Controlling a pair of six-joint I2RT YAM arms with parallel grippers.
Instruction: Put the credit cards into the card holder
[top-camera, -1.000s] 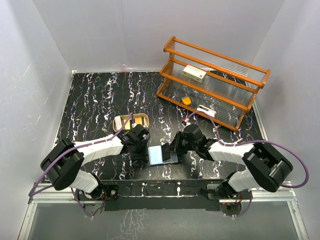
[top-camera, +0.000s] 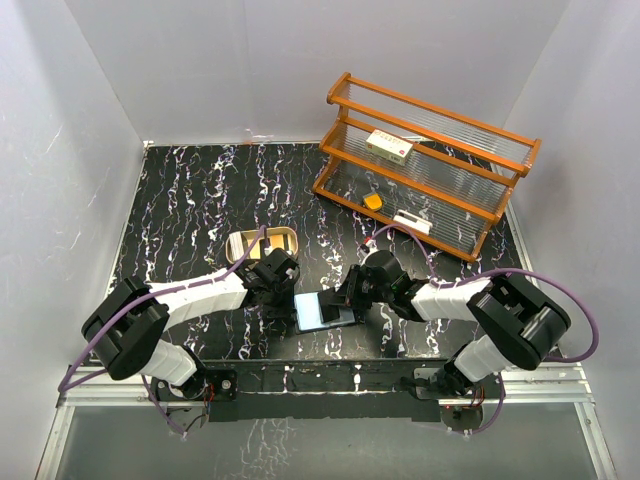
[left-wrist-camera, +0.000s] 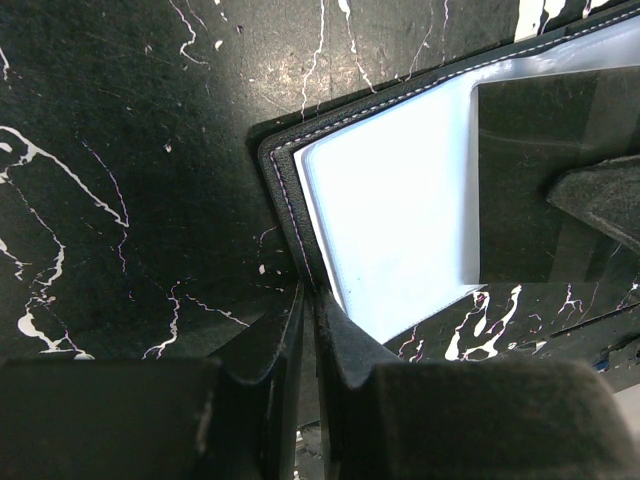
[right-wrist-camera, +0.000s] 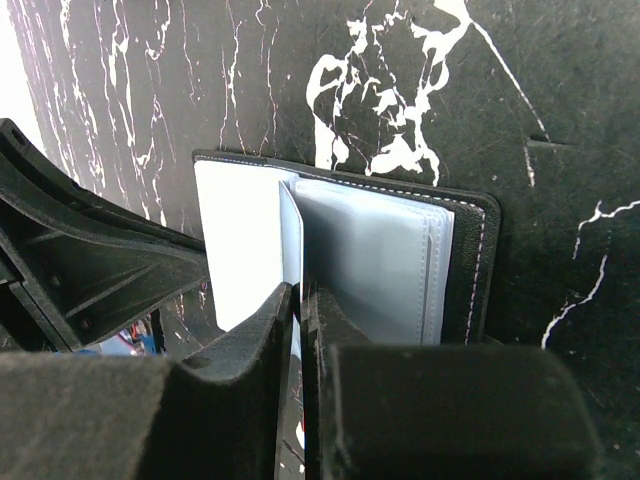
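The black card holder (top-camera: 315, 312) lies open near the table's front, clear and pale sleeves showing. My left gripper is shut on the holder's left edge. My right gripper is shut on a clear sleeve, lifted upright in the right wrist view; a dark panel (left-wrist-camera: 530, 130) covers the sleeves' right side in the left wrist view. A tan tray (top-camera: 290, 240) with card-like pieces in white and black sits behind my left gripper, partly hidden by it.
A wooden rack (top-camera: 460, 179) with a cream box (top-camera: 389, 147), a yellow item (top-camera: 372, 200) and a white item (top-camera: 412, 220) stands at the back right. The back left of the table is clear.
The right arm has shifted slightly at its elbow since about a second ago, its gripper staying at the holder. The left arm is nearly still.
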